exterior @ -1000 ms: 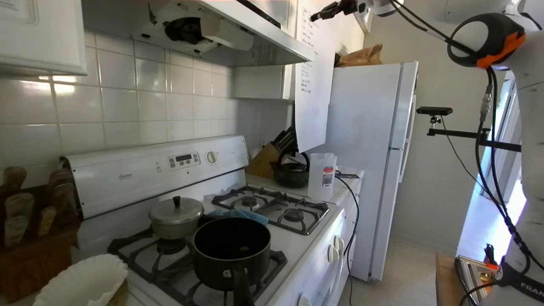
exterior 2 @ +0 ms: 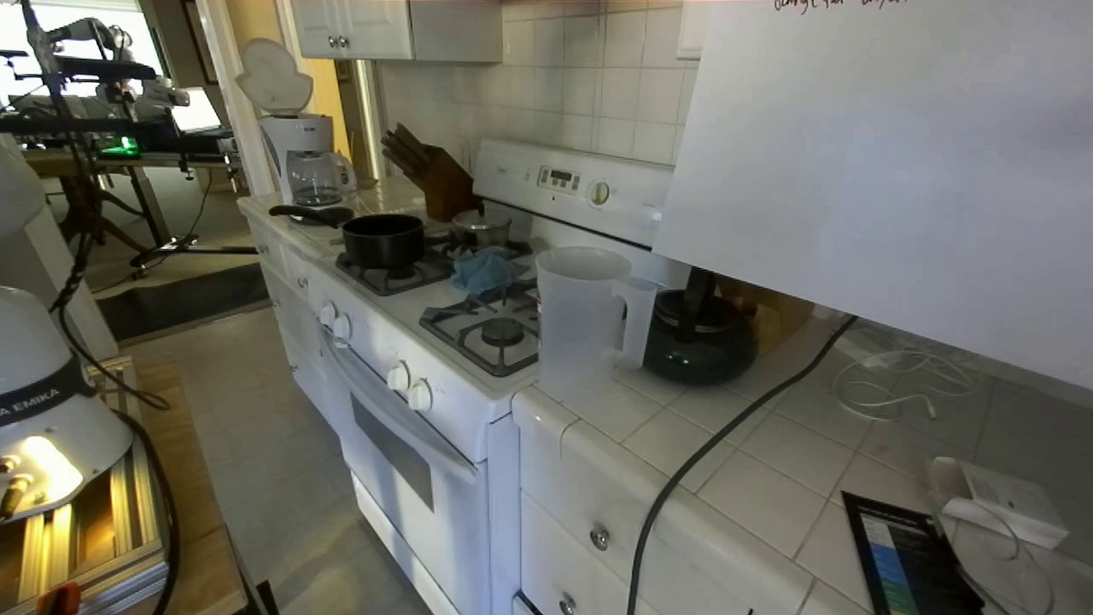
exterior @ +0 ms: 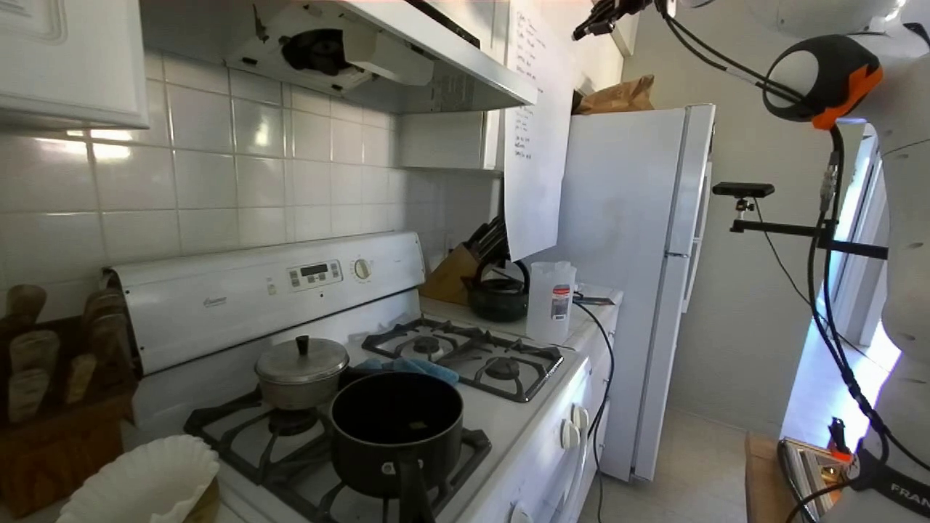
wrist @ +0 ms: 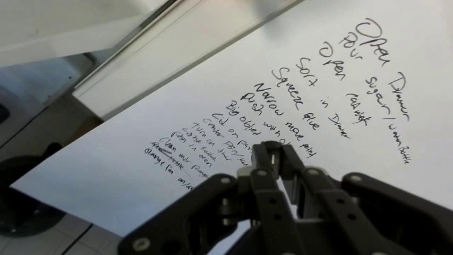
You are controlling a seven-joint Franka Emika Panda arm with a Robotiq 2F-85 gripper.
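My gripper (exterior: 579,35) is high at the top of exterior view 1, in front of the hanging paper sheet (exterior: 533,205). In the wrist view its dark fingers (wrist: 271,204) are close together, and the gripper looks shut. A narrow light strip shows between them, but I cannot tell whether it is a held thing or the paper behind. Handwritten lines on the sheet (wrist: 106,170) fill much of the wrist view. Exterior view 2 does not show the gripper.
The range hood (exterior: 471,83) and fridge (exterior: 623,192) flank the sheet. Below are a black pot (exterior: 397,466), lidded pan (exterior: 301,375), blue cloth (exterior 2: 483,272), plastic pitcher (exterior 2: 574,328) and dark kettle (exterior 2: 697,348). A black cable (exterior 2: 707,451) crosses the counter.
My gripper has moved right in exterior view 1, away from in front of the sheet's writing, and the forearm has shifted with it. Pots, cloth and pitcher have stayed put.
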